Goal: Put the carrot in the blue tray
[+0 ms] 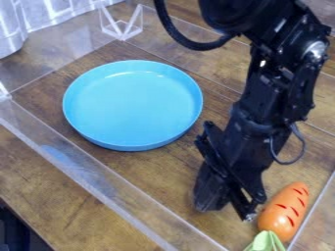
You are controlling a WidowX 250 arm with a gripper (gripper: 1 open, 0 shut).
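Observation:
An orange toy carrot [284, 208] with dark marks and a pale green top [265, 241] lies at the lower right, its top toward the bottom edge. My black gripper [229, 204] points down, low over the wood just left of the carrot. No part of the carrot shows between its fingers. The dark fingers blend together, so their opening is unclear. The round blue tray [132, 105] rests at the upper left, empty.
A clear plastic edge [98, 181] runs diagonally along the lower left. At the back left stand a small white wire-like piece [121, 24] and white cloth [53, 15]. Bare wood lies between tray and gripper.

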